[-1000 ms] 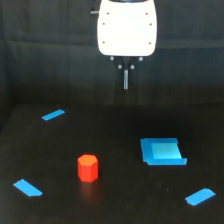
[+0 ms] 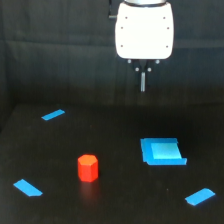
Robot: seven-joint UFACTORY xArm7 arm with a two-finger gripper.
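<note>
A red block (image 2: 88,168), its top face hexagonal, stands upright on the dark table at the left front. At the right lies a blue square (image 2: 148,144) with a lighter blue patch (image 2: 166,151) inside it. High at the back hangs my gripper (image 2: 143,87), below a white arm body (image 2: 144,32). Its narrow tip points down, well apart from both the block and the square. No object shows at the tip, and the fingers are too small to tell whether they are open or shut.
Strips of blue tape mark the table at the back left (image 2: 53,115), front left (image 2: 27,188) and front right (image 2: 200,197). A dark curtain (image 2: 50,60) hangs behind. Between block and square the table is clear.
The arm and gripper have moved to the right and slightly lower in the view. The red block and the blue square have stayed in place.
</note>
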